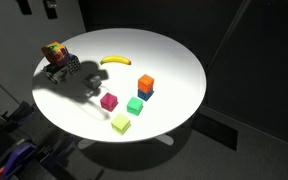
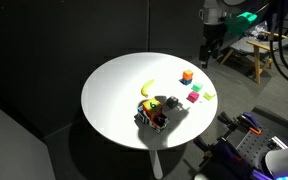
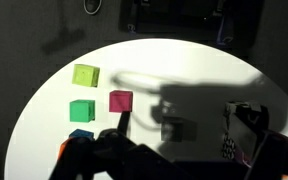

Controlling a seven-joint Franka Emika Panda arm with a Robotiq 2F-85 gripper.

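High above the round white table point(image 1: 174, 95), my gripper point(image 1: 37, 8) shows at the upper left in exterior view 1, its two fingers far apart. Nothing is between them. The wrist view looks down past the spread gripper onto a dark grey cube point(image 3: 179, 129) in shadow. Beside that cube are a magenta cube point(image 3: 120, 101), a green cube point(image 3: 82, 110) and a yellow-green cube point(image 3: 86, 75). An orange cube point(image 1: 146, 82) rests on a blue cube point(image 1: 145, 95). A dark container point(image 1: 64, 70) holds colourful items, including an orange one point(image 1: 52, 52).
A yellow banana point(image 1: 116, 60) lies towards the back of the table in exterior view 1. Broad bare tabletop stretches left of the banana point(image 2: 148, 88) in exterior view 2. The arm's shadow covers part of the table around the grey cube.
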